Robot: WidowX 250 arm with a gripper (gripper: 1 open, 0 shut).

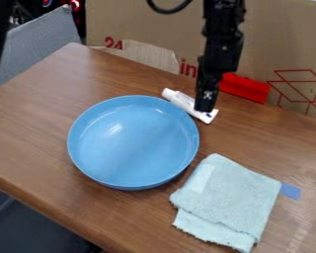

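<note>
My black gripper [205, 99] reaches down from the top centre, its fingertips at a white tube [182, 101] that lies behind a blue plate [133, 141]. The gripper is open; whether the tube is between its fingers or just behind them is hard to tell at this size. A folded pale mint cloth [227, 201] lies at the front right.
A red object [247, 87] lies at the back against a cardboard box [137, 28]. A small blue strip [288, 190] is beside the cloth. The left part of the wooden table [42, 119] is clear.
</note>
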